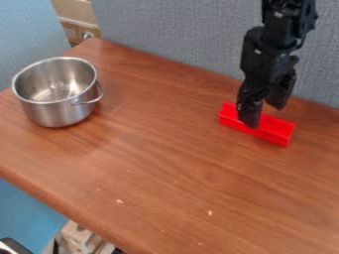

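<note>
A red rectangular block (273, 130) lies on the wooden table (159, 179) at the right. My black gripper (263, 105) hangs over it, turned so its fingers line up nearly one behind the other, the lower one in front of the block's left part. I cannot tell whether they touch the block or how far apart they stand.
A steel pot (56, 91) with a handle stands at the left of the table. A grey padded wall (172, 30) runs along the back. The middle and front of the table are clear.
</note>
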